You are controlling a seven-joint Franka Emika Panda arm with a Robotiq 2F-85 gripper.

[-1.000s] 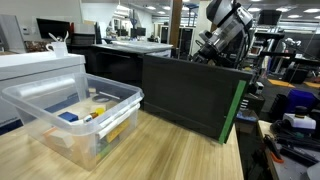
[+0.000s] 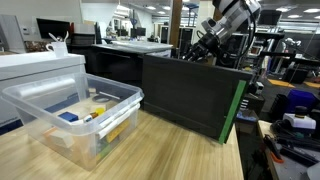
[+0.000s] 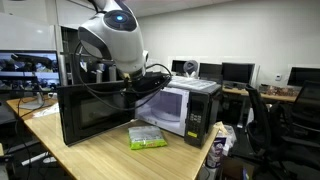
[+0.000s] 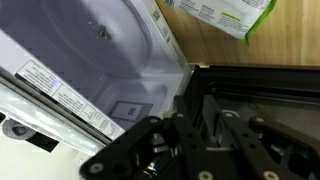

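An open microwave (image 3: 172, 105) stands on the wooden table, its pale interior (image 4: 100, 45) showing in the wrist view. The dark door (image 2: 190, 95) is swung out and fills the middle of exterior view 1. Close to the door and the cavity opening is my gripper, dark against the dark door, so the gap between its fingers is hard to read. No object shows between them. A green and white packet (image 3: 146, 136) lies on the table in front of the microwave, also at the top of the wrist view.
On the table, a clear plastic bin (image 2: 80, 120) holds several small items. A patterned box or bag (image 3: 214, 150) stands at the table's right edge. Bare wood (image 2: 160, 155) lies in front of the door.
In exterior view 1 the arm has shifted slightly at the door's top edge, with the gripper a little higher and further left. The door and bin look unmoved.
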